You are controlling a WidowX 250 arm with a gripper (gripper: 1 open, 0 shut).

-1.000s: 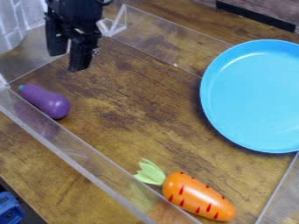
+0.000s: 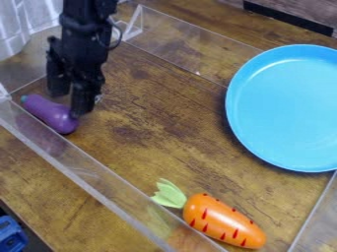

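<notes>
My black gripper [image 2: 73, 94] reaches down over the purple eggplant toy [image 2: 53, 115] at the left of the wooden surface, close to the clear wall. Its two fingers are apart, the lower ends just above or beside the eggplant; whether they touch it I cannot tell. An orange carrot toy [image 2: 222, 221] with pale green leaves lies at the lower right. A large blue plate [image 2: 283, 108] sits at the right.
Clear walls border the wooden surface [image 2: 171, 138] on the left, back and lower right. A blue object [image 2: 10, 236] shows at the lower left corner. The middle of the surface is clear.
My gripper has moved down toward the eggplant from higher at the back left. The eggplant, carrot and plate have not visibly moved.
</notes>
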